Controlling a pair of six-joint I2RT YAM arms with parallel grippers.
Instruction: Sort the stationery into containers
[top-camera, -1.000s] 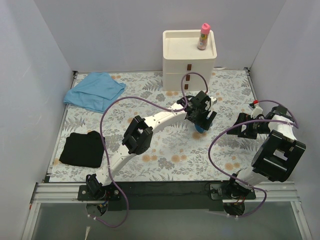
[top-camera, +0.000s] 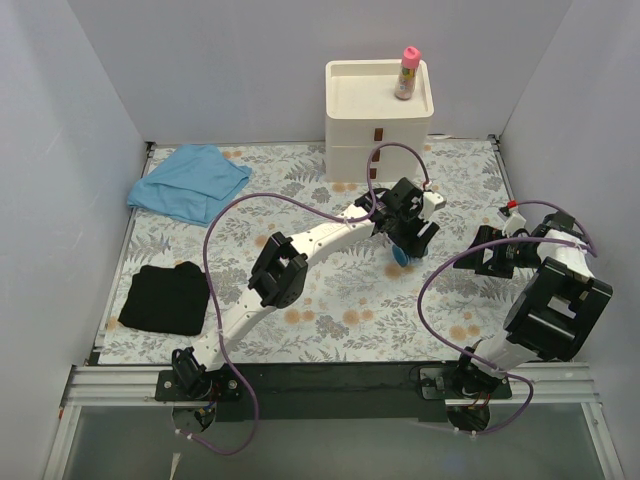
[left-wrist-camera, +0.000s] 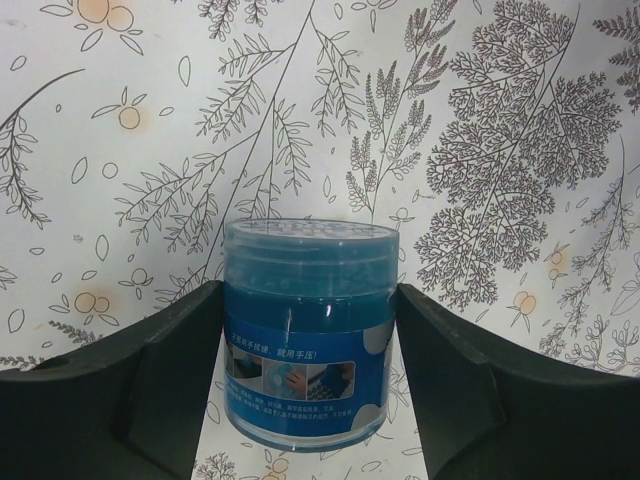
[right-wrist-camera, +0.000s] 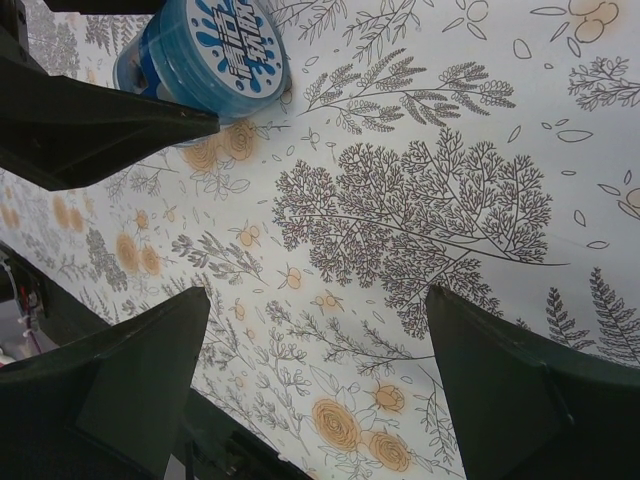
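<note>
A round blue tub (left-wrist-camera: 308, 350) with a printed label and clear lid sits between the fingers of my left gripper, whose tips touch or nearly touch its sides; in the top view the tub (top-camera: 401, 256) shows under that gripper (top-camera: 413, 240) at the centre right of the table. The right wrist view shows the tub (right-wrist-camera: 225, 50) at the upper left, beside the left gripper's black fingers. My right gripper (top-camera: 480, 258) is open and empty over the patterned mat, to the right of the tub.
A white drawer unit (top-camera: 376, 137) with a pink-capped bottle (top-camera: 407, 76) on top stands at the back. A blue cloth (top-camera: 190, 182) lies back left, a black cloth (top-camera: 163, 298) front left. The middle left of the mat (top-camera: 330, 330) is clear.
My left gripper has shifted slightly right over the tub. The right arm stays where it was.
</note>
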